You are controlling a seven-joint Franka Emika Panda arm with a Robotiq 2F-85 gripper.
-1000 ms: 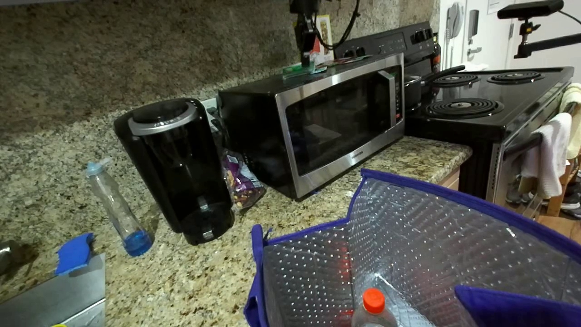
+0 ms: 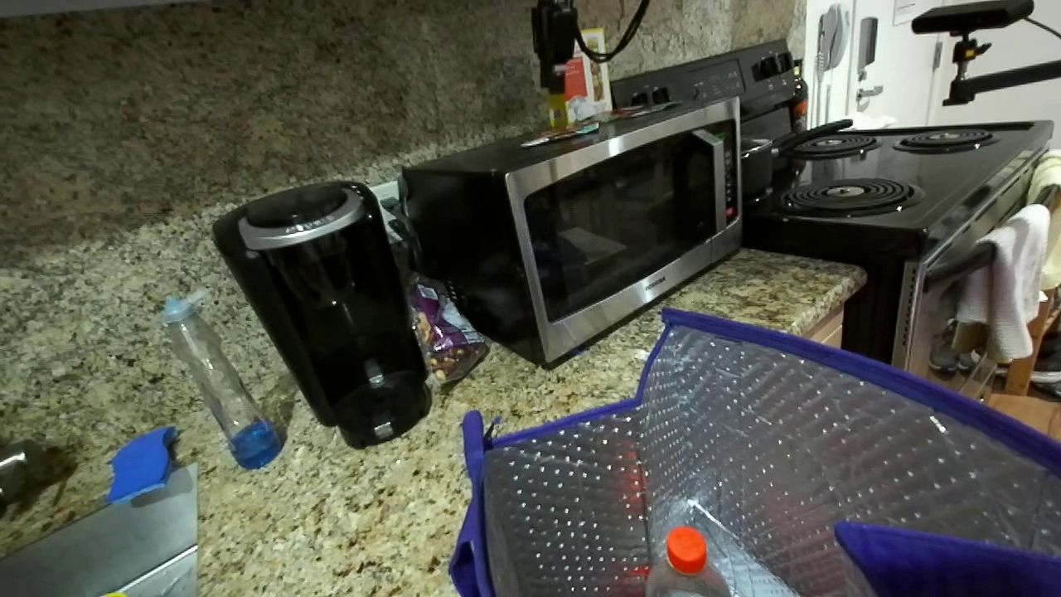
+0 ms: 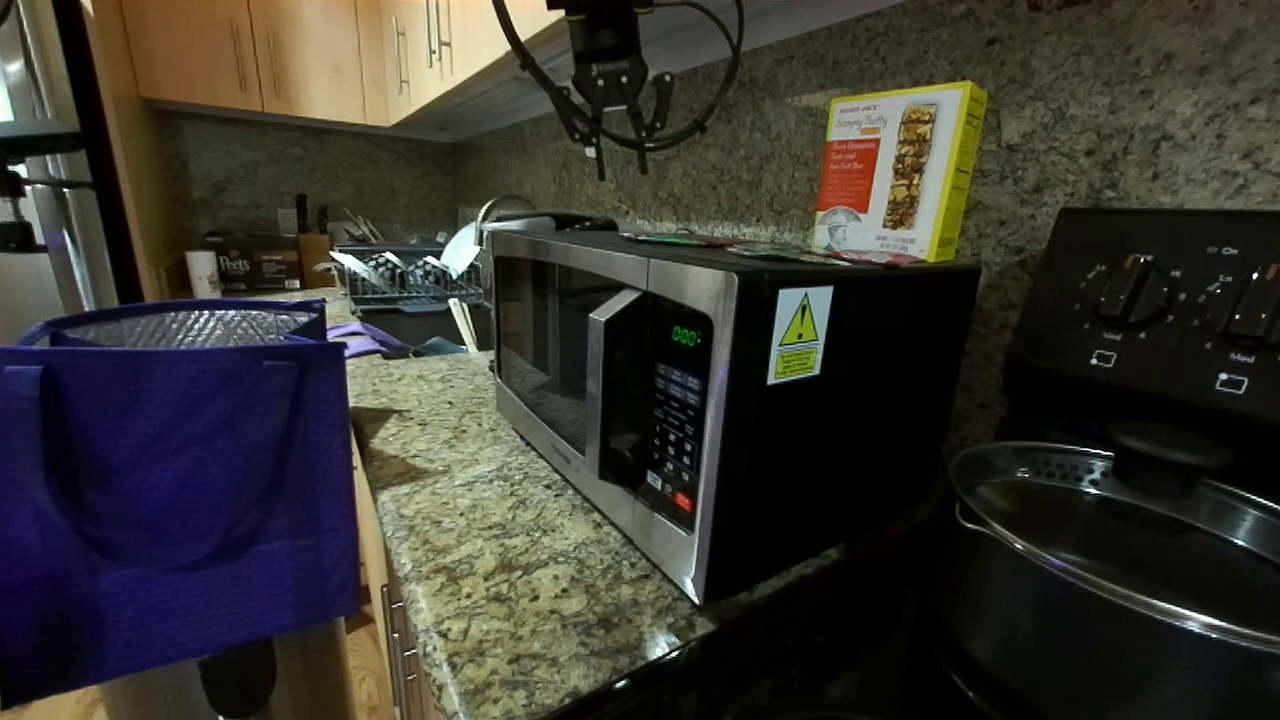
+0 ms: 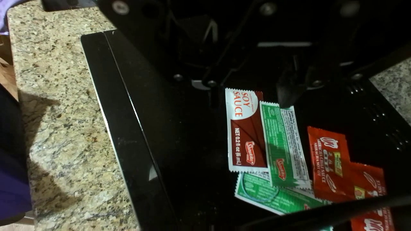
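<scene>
Several flat sauce packets lie on top of the black microwave (image 3: 840,396). In the wrist view, a brown-and-white soy sauce packet (image 4: 246,134) overlaps a green packet (image 4: 274,134), with another green packet (image 4: 269,196) partly beneath them. Red sriracha packets (image 4: 327,165) lie to their right, partly covered by a dark cable. My gripper (image 3: 621,170) hangs above the microwave top, clear of it, its two fingers apart and nothing visible between them. From the wrist, its dark fingertips (image 4: 287,95) appear near the upper ends of the soy sauce and green packets.
A snack bar box (image 3: 900,174) stands upright on the microwave's top. The purple insulated bag (image 2: 826,418), open at the top, has a red-capped bottle (image 2: 686,550) inside. A coffee maker (image 2: 318,308) and a clear bottle (image 2: 219,383) with a light-blue cap occupy the counter.
My gripper has risen from close over the microwave top. A green packet that showed at its fingertips no longer shows there; packets now lie flat below.
</scene>
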